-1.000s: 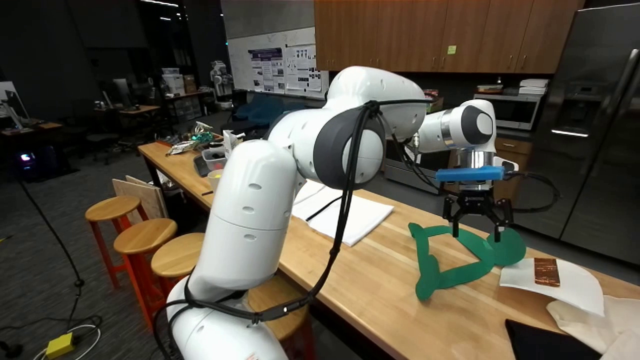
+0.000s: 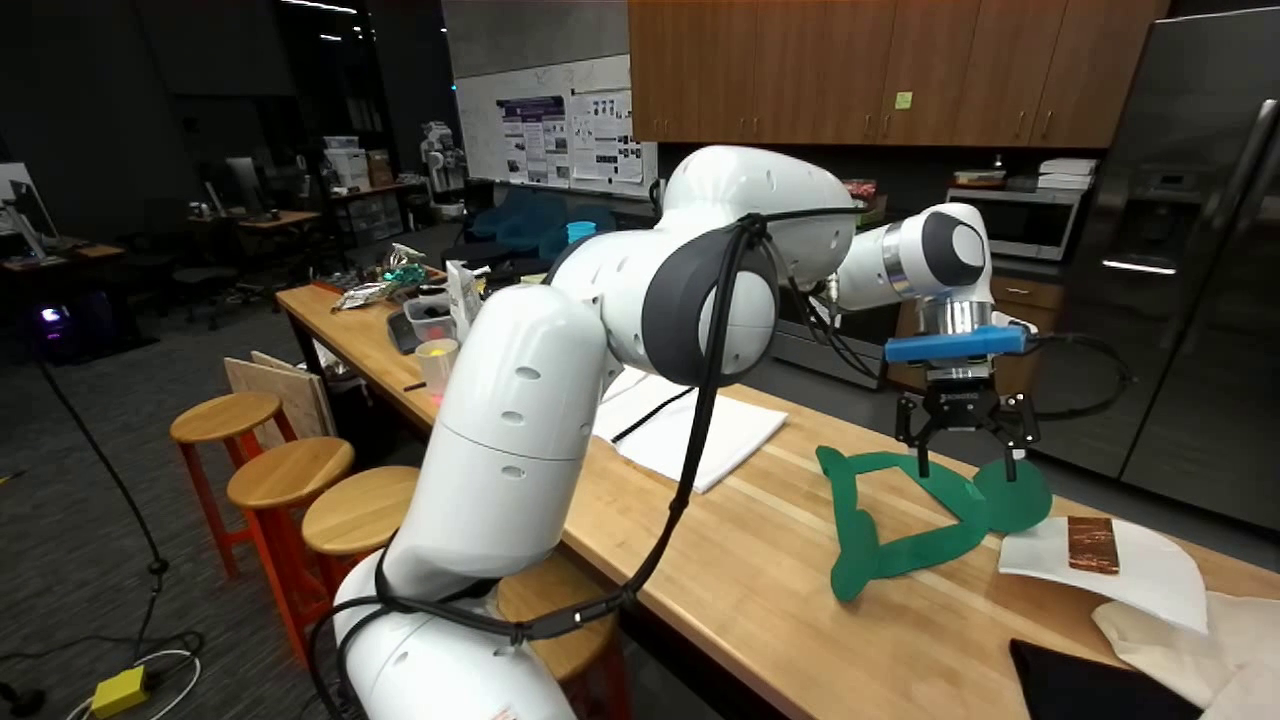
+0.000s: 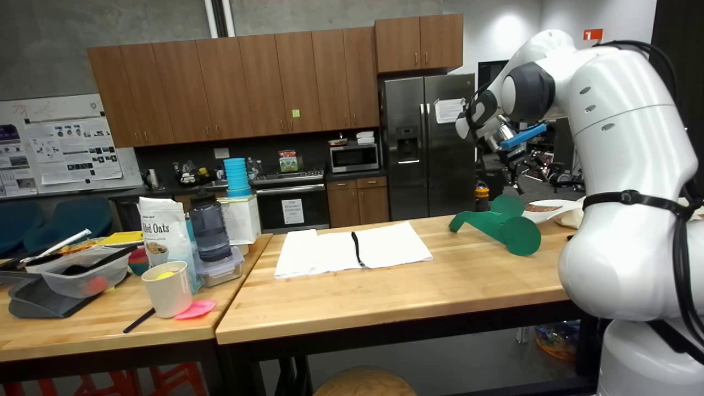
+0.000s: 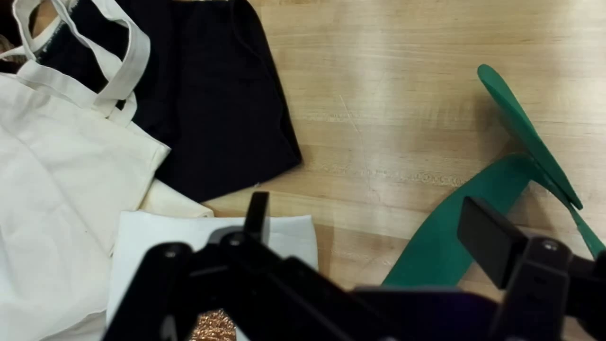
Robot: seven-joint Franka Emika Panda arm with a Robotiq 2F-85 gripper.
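Note:
My gripper (image 2: 967, 466) hangs open above the far side of the table, its two fingers spread with nothing between them. Beneath and around it in exterior view 1 lies a green cut-out piece (image 2: 924, 552), a bent band with rounded ends. In the wrist view, one part of the green piece (image 4: 437, 244) runs under the right finger and another part stands up off the wood. The left finger is over a white sheet (image 4: 292, 236) with a coppery patch (image 4: 214, 327). Exterior view 2 shows the green piece (image 3: 485, 224) curled, with the gripper small behind it.
Cream cloth bag (image 4: 51, 187) and black cloth (image 4: 227, 108) lie beside the white sheet. An open white book or pad (image 3: 396, 244) with a black strip rests mid-table. Containers and an oats bag (image 3: 161, 224) crowd the adjoining table. Bare wood lies between pad and green piece.
In exterior view 1 my gripper has shifted slightly to the right, and the arm's upper part has dipped a little. The green piece and the sheets have not moved.

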